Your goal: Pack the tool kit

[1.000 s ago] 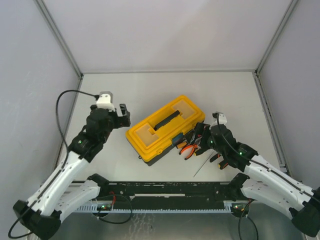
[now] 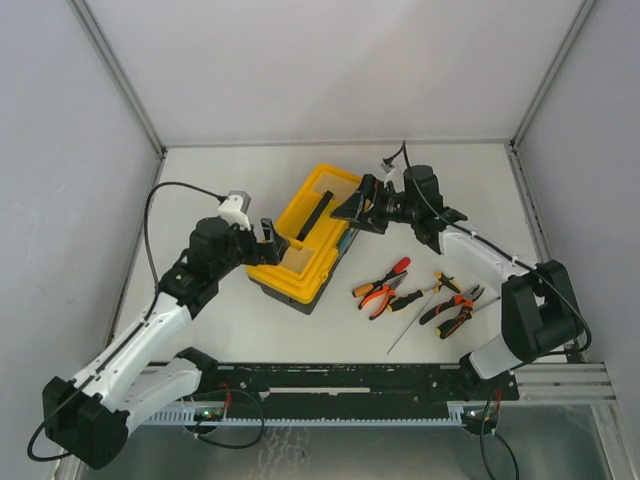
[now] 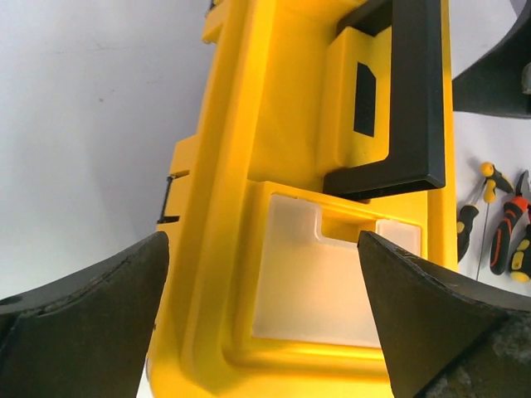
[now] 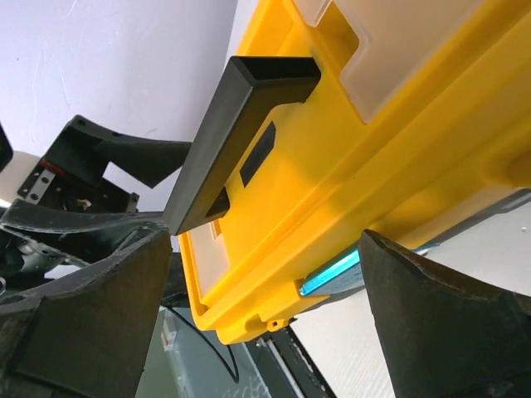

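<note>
The yellow toolbox stands slanted on the table with its lid down and a black handle on top. My left gripper is over its near left end, open; in the left wrist view the lid's clear compartment shows between its fingers. At the far right side of the box is my right gripper, open too. A bright blue strip shows below the lid's edge in the right wrist view. Whether either gripper touches the box, I cannot tell. Orange-and-black pliers and other hand tools lie to its right.
A yellow-and-black-handled screwdriver, a long thin-shafted one and more pliers lie loose at the front right. Bare table shows at the back left, and the back right is clear.
The toolbox has swung counterclockwise, its far end going back and left. My right gripper has gone from the tools backward and left along the box; my left gripper has come right onto its near end.
</note>
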